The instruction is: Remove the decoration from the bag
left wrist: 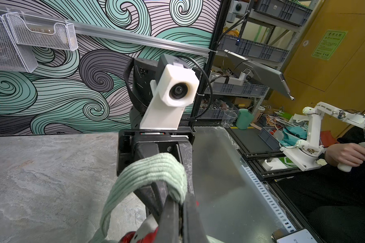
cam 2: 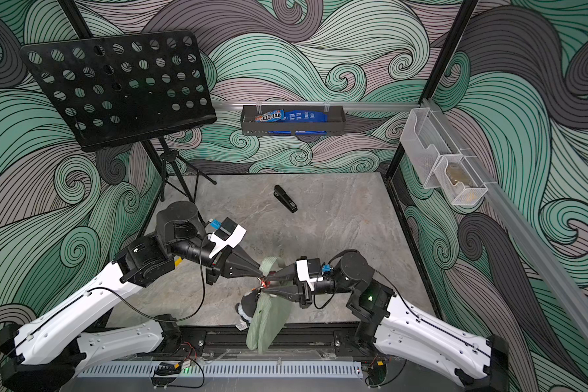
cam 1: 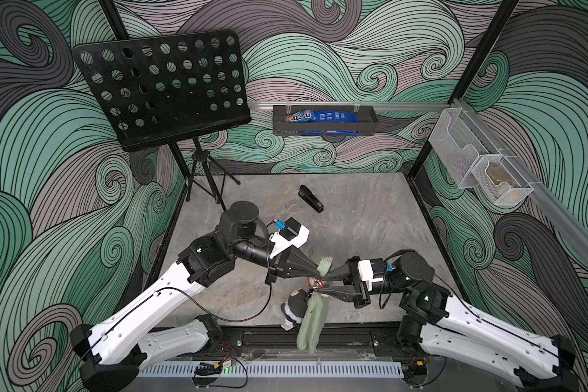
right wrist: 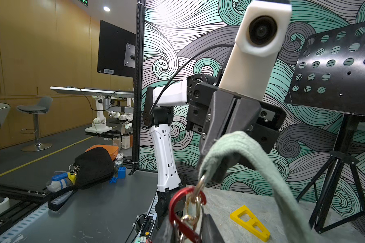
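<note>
A pale green bag (cam 1: 313,321) hangs between the arms near the front edge, its strap (left wrist: 156,172) looped at the top. My left gripper (cam 1: 318,273) is shut, with the thin strap at its fingertips. A red carabiner (right wrist: 182,214) and gold metal clasp (right wrist: 193,206) hang at the strap's end. My right gripper stands part open, its fingers on either side of the carabiner. Beside the bag hangs a dark plush decoration (cam 1: 296,304) with a white tag. Some red and white (left wrist: 150,235) shows under the left fingertips, mostly hidden.
The two grippers nearly touch. A black stapler-like object (cam 1: 311,198) lies further back, and a yellow piece (right wrist: 250,222) rests on the table. A black music stand (cam 1: 166,88) is at the back left. The table's middle is clear.
</note>
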